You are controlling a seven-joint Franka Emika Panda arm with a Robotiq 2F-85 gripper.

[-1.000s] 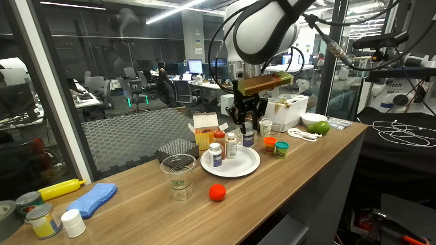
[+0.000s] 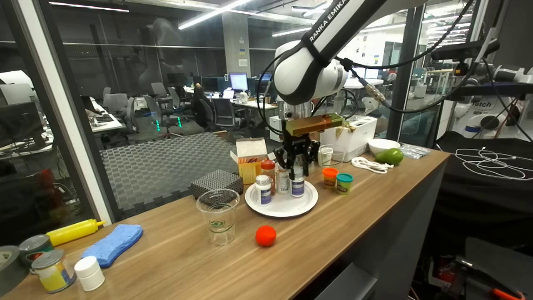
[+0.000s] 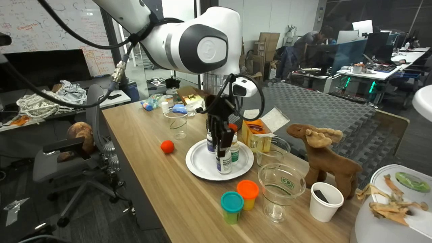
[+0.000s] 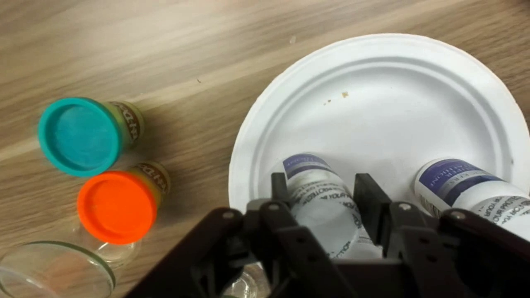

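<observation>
In exterior view 1, my gripper (image 2: 298, 171) is over the right side of a white plate (image 2: 285, 212), shut on a white bottle with a purple label (image 2: 297, 189). The wrist view shows the held bottle (image 4: 325, 213) between the two fingers, its base at or just above the plate (image 4: 382, 119); whether it touches is hard to tell. A similar white bottle (image 2: 263, 191) stands on the plate's left part. Behind it are a red-capped bottle (image 2: 268, 172) and another small white bottle (image 2: 282, 180), partly covered by its neighbours and my gripper.
Orange-lidded (image 2: 330, 177) and teal-lidded (image 2: 344, 183) tubs stand right of the plate. A clear cup (image 2: 220, 220) and a red ball (image 2: 265, 235) lie to the front left. Clear cups (image 3: 279, 194) stand near the tubs. The plate's front part is bare.
My gripper has come down and slightly left with the bottle, from above the plate's back right edge to low over the plate. The other objects have stayed put.
</observation>
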